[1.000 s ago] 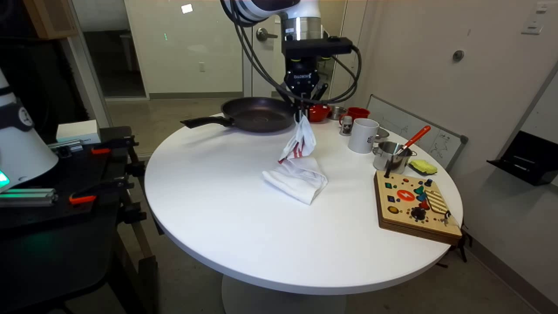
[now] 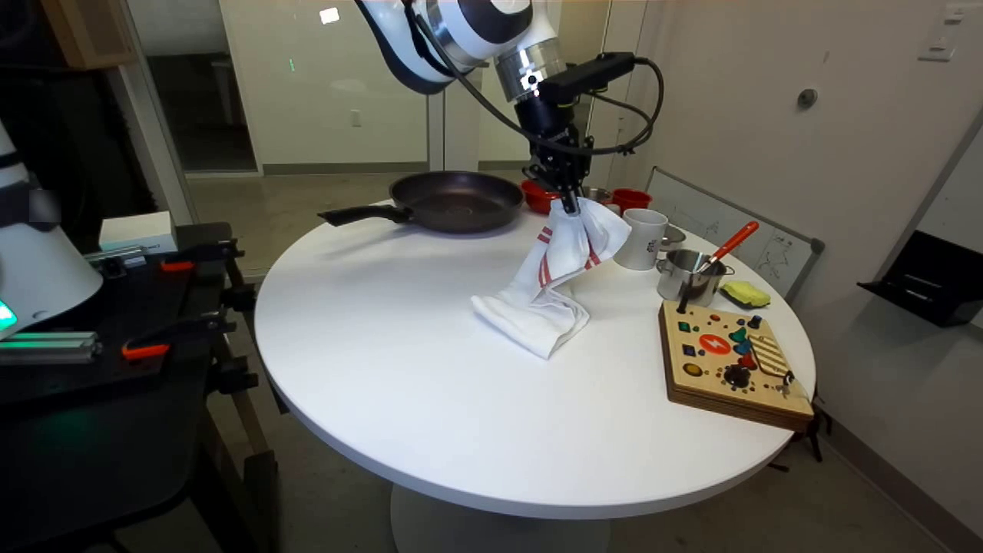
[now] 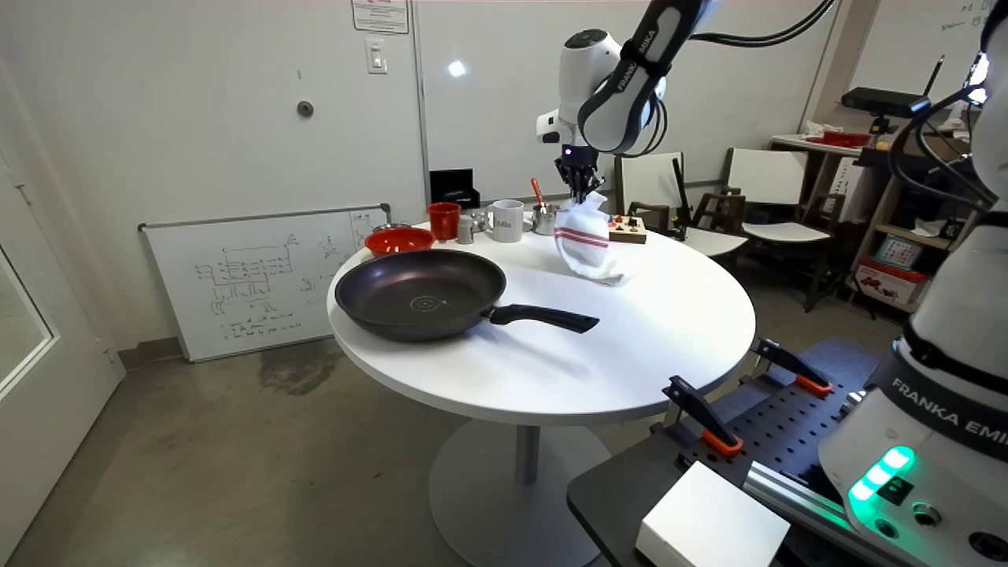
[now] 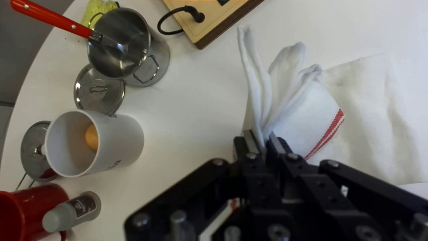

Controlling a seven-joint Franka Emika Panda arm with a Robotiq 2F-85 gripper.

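A white cloth with red stripes (image 2: 564, 267) is lifted by its upper part, while its lower end still rests on the white table (image 2: 396, 387). My gripper (image 2: 571, 208) is shut on the cloth's raised fold, above the table. In the wrist view the fold of the cloth (image 4: 287, 104) comes up between the fingertips, and a flat part of it spreads out to the right. From the other side, the cloth (image 3: 583, 231) hangs below the gripper (image 3: 579, 197) with its stripes facing that camera.
A black frying pan (image 2: 458, 201) sits at the back left. Close to the raised cloth stand a white mug (image 2: 640, 240) and a steel pot (image 2: 691, 276) with a red-handled utensil. A wooden switch board (image 2: 733, 364) lies at the right. The table's front and left are otherwise clear.
My gripper has moved right, toward the mug, and tilted, drawing the cloth's raised part along and spreading more of it. The lower end has shifted slightly right on the table.
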